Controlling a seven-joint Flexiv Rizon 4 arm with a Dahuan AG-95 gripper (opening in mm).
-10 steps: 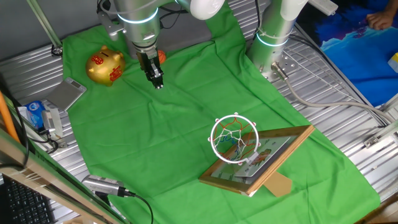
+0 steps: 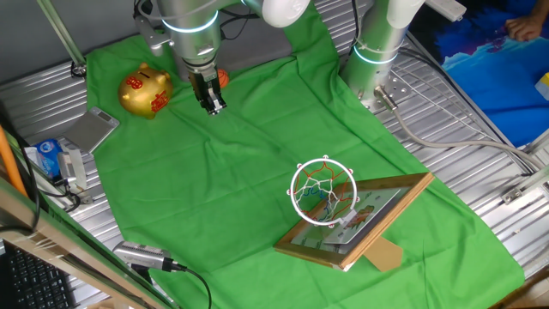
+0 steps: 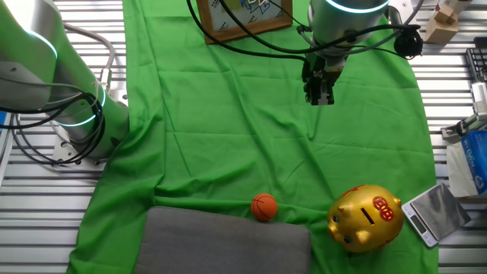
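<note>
My gripper [image 2: 213, 109] hangs over the green cloth, fingers pointing down. Nothing shows between the dark fingers, though they are too small here to tell how far apart they stand. An orange basketball [image 2: 223, 78] is partly behind the gripper in the first exterior view. In the second exterior view the ball [image 3: 264, 206] lies in the open beside a grey pad, well apart from my gripper [image 3: 321, 99]. A small hoop [image 2: 324, 190] with a white rim and coloured net is fixed to a wood-framed board [image 2: 386, 206] on the cloth.
A gold piggy bank [image 3: 367, 218] stands near a small scale [image 3: 436, 214] at the cloth's edge. The grey pad [image 3: 221, 243] borders the ball. My own base [image 2: 369, 73] stands beside the cloth. The cloth's middle is clear.
Since about a second ago, my gripper's fingertips have shifted slightly up and left in the first exterior view and look blunter. The ball, hoop and piggy bank have not moved.
</note>
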